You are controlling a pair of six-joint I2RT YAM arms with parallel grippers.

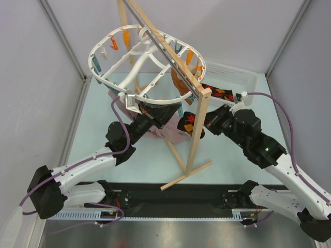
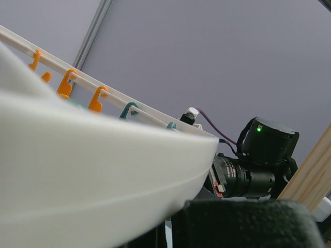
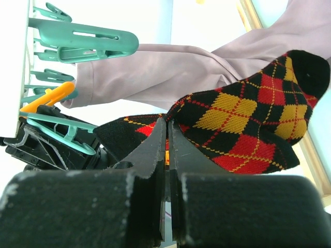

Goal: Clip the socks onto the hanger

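The round white hanger [image 1: 119, 85] with teal and orange clips hangs from a wooden stand. My left gripper [image 1: 160, 114] is at its front rim, where white plastic fills much of the left wrist view; its fingers are shut, apparently on the hanger. My right gripper is shut at the edge of a black, red and yellow argyle sock [image 3: 248, 129], which dangles beside the front post. Teal clips [image 3: 88, 39] and an orange clip [image 3: 51, 97] show left of the sock in the right wrist view.
The wooden post [image 1: 196, 139] stands between the arms, its foot on the table. A white basket [image 1: 240, 73] with another argyle sock [image 1: 222, 94] is at the back right. Pink cloth [image 3: 134, 77] hangs behind. The table's front right is clear.
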